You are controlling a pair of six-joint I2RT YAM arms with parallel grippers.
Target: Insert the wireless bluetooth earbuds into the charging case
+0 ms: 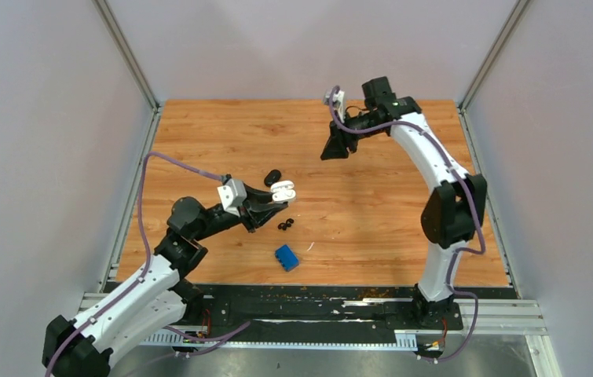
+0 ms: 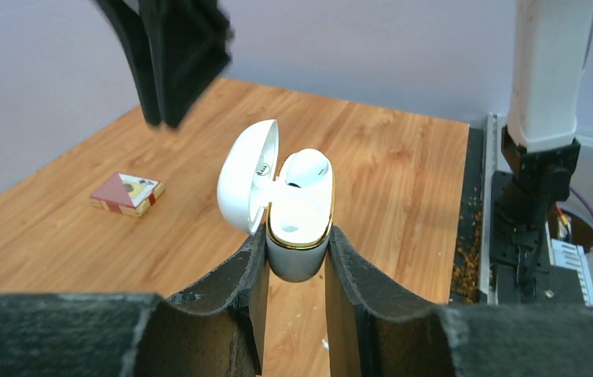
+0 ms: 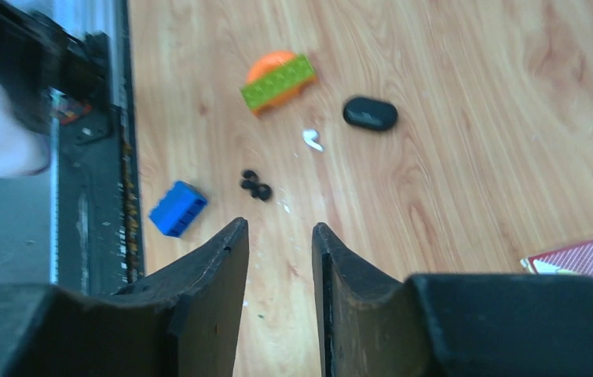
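My left gripper is shut on the open white charging case point(image 2: 297, 208), held up over the table; its lid stands to the left and an earbud shows in one slot, the other slot hard to make out. In the top view the case point(image 1: 283, 191) is left of centre. My right gripper point(image 1: 332, 149) hangs higher up at the back right, apart from the case; in its wrist view the fingertips point(image 3: 235, 232) are a little apart with nothing between them. A white earbud point(image 3: 311, 139) lies on the wooden table.
A blue block point(image 1: 287, 258), a black oval object point(image 1: 272, 177), small black pieces point(image 1: 285, 225), an orange-green object point(image 3: 277, 82) and a patterned card box point(image 2: 127, 193) lie on the table point(image 1: 387, 228). The right half is largely clear.
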